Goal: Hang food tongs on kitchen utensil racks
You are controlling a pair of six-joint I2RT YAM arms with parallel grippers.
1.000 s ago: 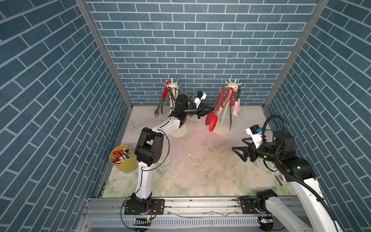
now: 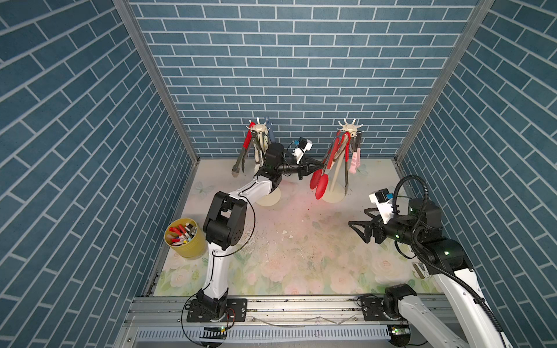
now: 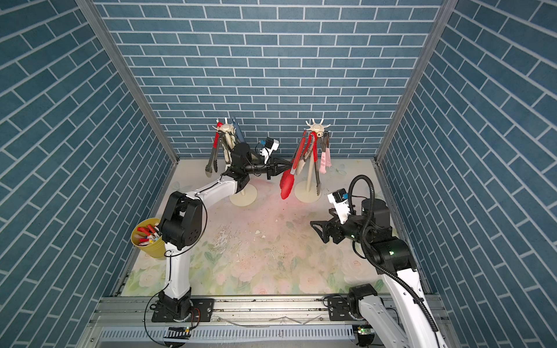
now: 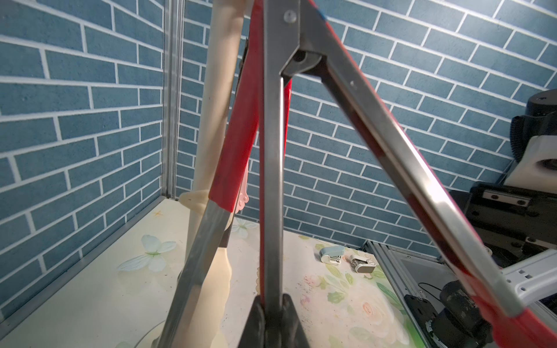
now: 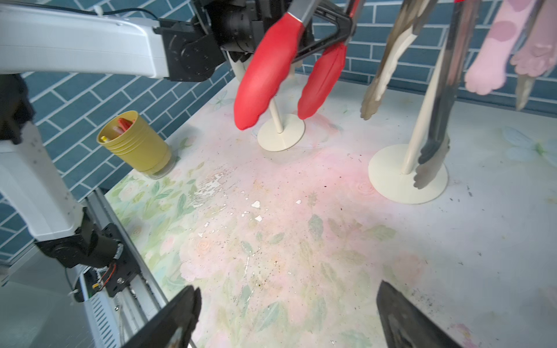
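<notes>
Red-tipped steel tongs [image 2: 322,186] are upright at the right-hand rack [image 2: 350,128], among hanging tongs with red, steel and pink ends; whether their top rests on a hook is unclear. My left gripper [image 2: 318,165] is shut on one steel arm of them, seen up close [image 4: 272,174] in the left wrist view. The left-hand rack [image 2: 258,128] holds several tongs and is partly hidden behind my left arm. My right gripper [image 2: 359,223] stands open and empty over the front right of the table.
A yellow bucket [image 2: 184,246] of utensils stands at the left. Small metal objects [image 4: 362,264] lie at the table's right edge. The middle front of the table [image 5: 301,243] is clear. Tiled walls surround it.
My left gripper and the red-tipped tongs have shifted slightly rightward and lower in the top left view. The right arm is almost unchanged.
</notes>
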